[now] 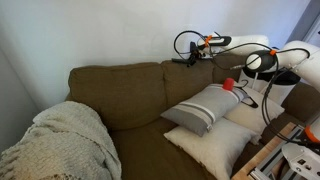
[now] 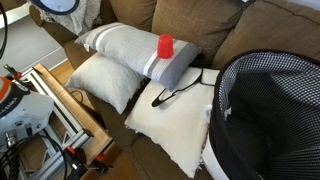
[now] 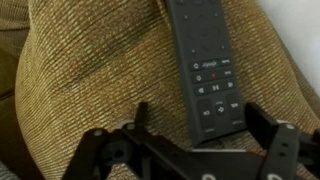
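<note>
A black remote control [image 3: 208,70] lies on the brown sofa fabric in the wrist view, its lower end between the two fingers of my gripper. The fingers stand open, with the remote nearer the right finger and a wide gap on the left. In the first exterior view the gripper [image 1: 190,60] is at the top of the sofa's backrest [image 1: 140,90], close to the wall, and the remote is too small to make out clearly there. Whether either finger touches it I cannot tell.
A red cup [image 2: 165,46] stands on the grey striped pillow [image 2: 130,48]. White pillows [image 2: 104,82] lie in front, and a black strap-like item [image 2: 178,90] rests on one. A black mesh basket [image 2: 262,120] is at the right. A knitted blanket [image 1: 62,145] covers the sofa's left end.
</note>
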